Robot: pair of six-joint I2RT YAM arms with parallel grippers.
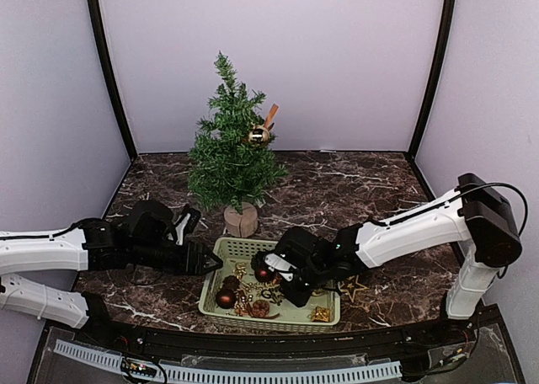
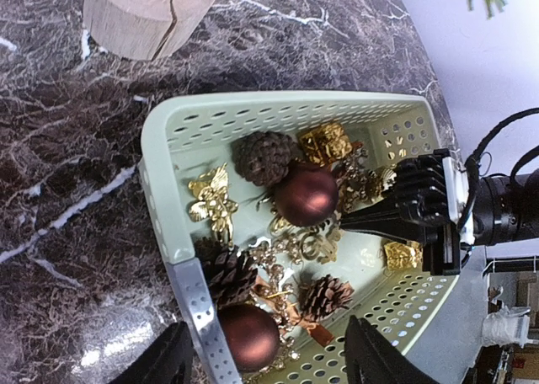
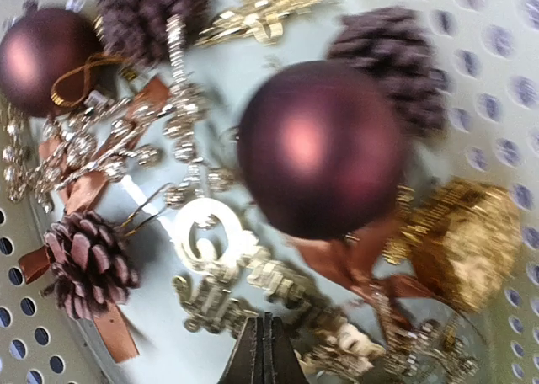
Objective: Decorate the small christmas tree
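The small tree [image 1: 236, 148] stands on a wooden base [image 1: 242, 221] with a gold bauble [image 1: 258, 136] on it. A pale green basket [image 1: 210, 308] holds dark red baubles [image 2: 246, 338], pine cones [image 2: 324, 297], gold and silver ornaments and ribbons. My left gripper is over the basket's left side, fingers apart with nothing visible between them. My right gripper is down in the basket, shut, its tips by silver-gold glittery ornaments [image 3: 219, 283], with nothing clearly between its fingers.
A gold star [image 1: 358, 293] lies right of the basket on the marble table. The table behind and beside the tree is clear, bounded by pale walls at the back and both sides.
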